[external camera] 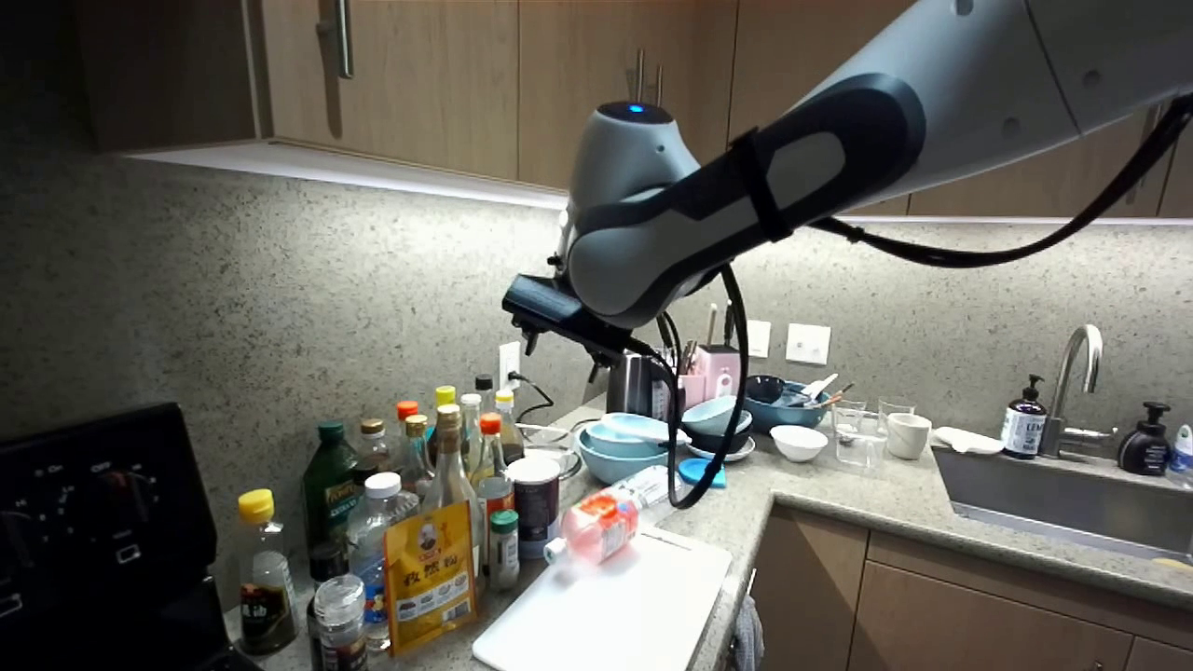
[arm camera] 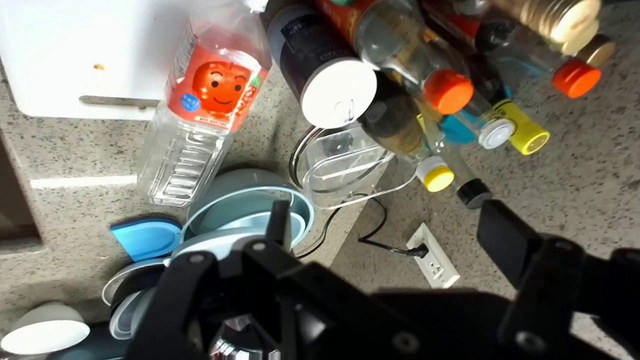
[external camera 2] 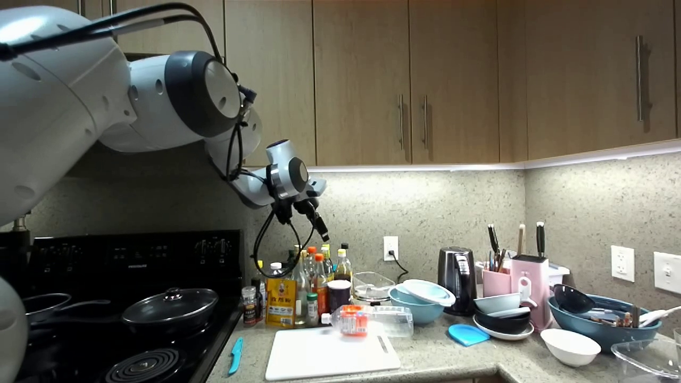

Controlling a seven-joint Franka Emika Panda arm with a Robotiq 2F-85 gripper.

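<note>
My gripper stands open above the back of the counter, its dark fingers point(arm camera: 507, 240) wide apart with nothing held between them. In exterior view 2 the gripper point(external camera 2: 324, 237) hangs just over the cluster of bottles. A clear plastic bottle with a red label point(external camera: 600, 527) lies on its side across the far end of the white cutting board point(external camera: 626, 609). The same lying bottle point(arm camera: 207, 102) shows at upper left in the wrist view, well clear of the fingers. A dark tub with a white lid point(arm camera: 339, 93) stands beside it.
Sauce bottles point(external camera 2: 319, 274) crowd against the wall. Blue bowls point(external camera 2: 418, 303), a black kettle point(external camera 2: 456, 281) and a pink knife block point(external camera 2: 530, 287) stand to the right. A blue-handled knife point(external camera 2: 236, 356) lies left of the board, whose front part is bare.
</note>
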